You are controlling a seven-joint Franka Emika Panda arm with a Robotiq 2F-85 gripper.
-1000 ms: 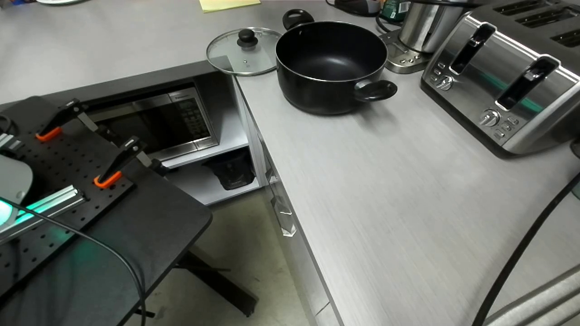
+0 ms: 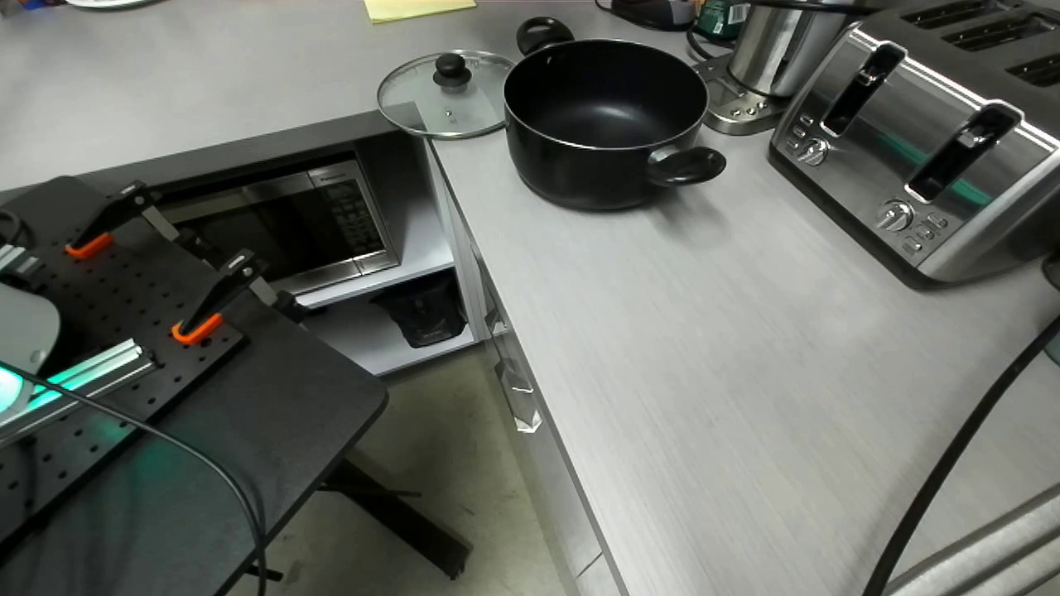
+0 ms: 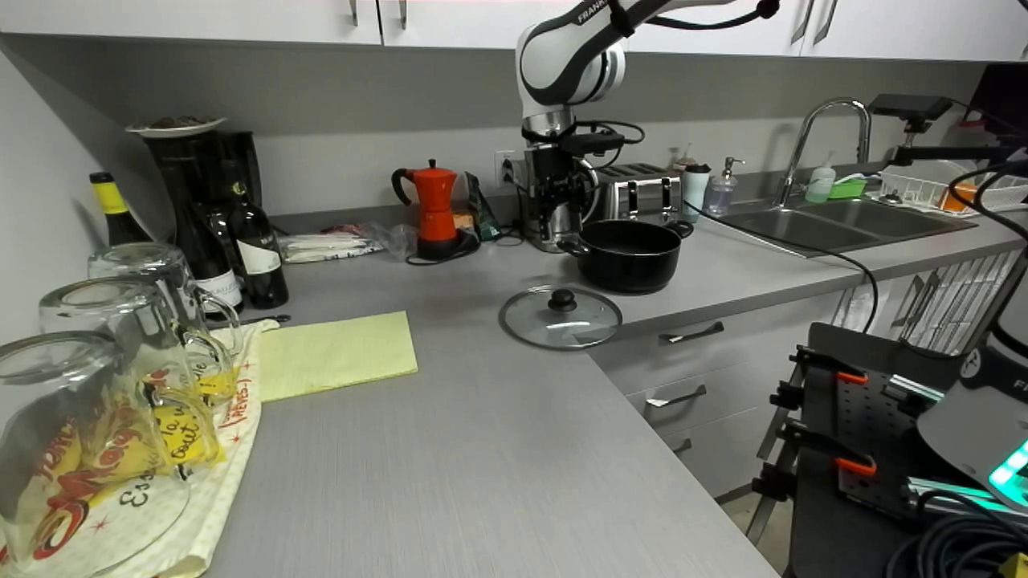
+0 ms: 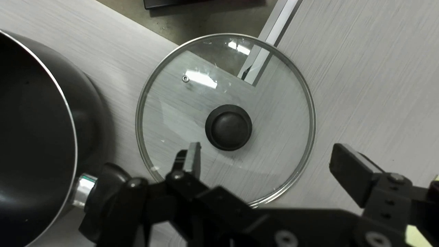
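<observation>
A round glass lid (image 4: pixel 271 119) with a steel rim and a black knob (image 4: pixel 228 127) lies flat on the counter, knob up. Beside it stands a black two-handled pot (image 2: pixel 596 169), upright and uncovered; its inside looks empty. In exterior view 2 the lid (image 3: pixel 540 327) is in front of the pot (image 3: pixel 631 265), near the counter's inner corner. My gripper is open in the wrist view, its fingers (image 4: pixel 352 175) wide apart with nothing gripped. It looks down over the lid, with the knob between and ahead of the fingertips.
A steel toaster (image 2: pixel 934 139) stands right of the pot. One pot handle (image 4: pixel 103 201) lies close to my left finger. The counter edge runs beneath the lid. Glass mugs (image 3: pixel 125 385) on a cloth and a yellow towel (image 3: pixel 337 355) are farther left; counter between is clear.
</observation>
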